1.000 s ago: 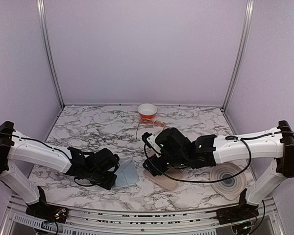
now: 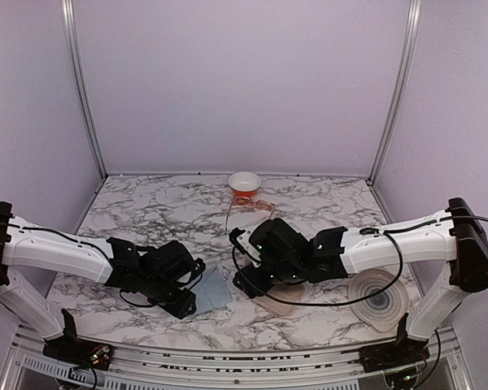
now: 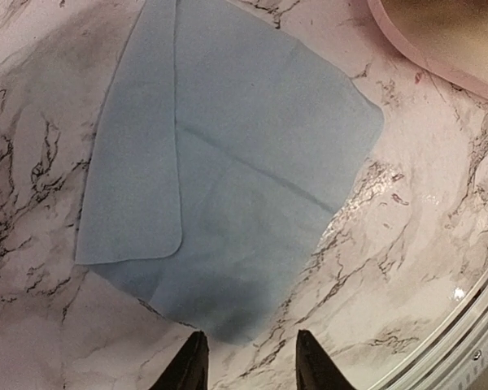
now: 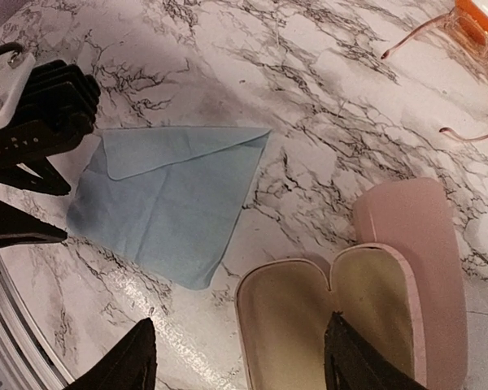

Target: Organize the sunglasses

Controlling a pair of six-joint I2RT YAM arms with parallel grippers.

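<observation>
At the back of the table the clear, pinkish glasses (image 2: 252,203) lie with their arms spread, in front of an orange-and-white bowl (image 2: 244,184). A light blue cloth (image 3: 252,138), partly folded over along one side, lies flat on the marble surface. Beside it is an open pink case (image 4: 289,317) with a tan lining, partly hidden by my right arm in the top view. My left gripper is open above the cloth's near corner, nothing between its fingers. Over the case, my right gripper stands open with an empty gap.
A round grey ringed lid (image 2: 379,299) lies at the right front. Metal rail (image 2: 236,361) runs along the front edge. Clear marble stretches across the back left and back right.
My right gripper has shifted slightly left and downward toward the front. The left gripper moved a little right over the cloth. Glasses and bowl have not moved.
</observation>
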